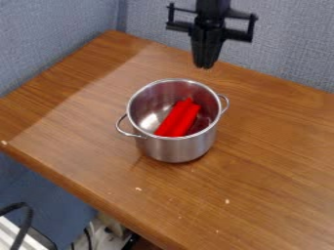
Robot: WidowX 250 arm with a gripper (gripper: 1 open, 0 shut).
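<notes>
A steel pot (175, 147) with two wire handles stands on the wooden table. A red oblong object (179, 119) lies inside it, tilted along the pot's depth. My dark gripper (206, 57) is high above and behind the pot, near the top edge of the view, apart from it. I cannot make out whether its fingers are open or shut.
The wooden table (268, 186) is clear around the pot. Grey padded walls (53, 29) border it at the back and left. Cables lie beyond the table's edge at the lower left.
</notes>
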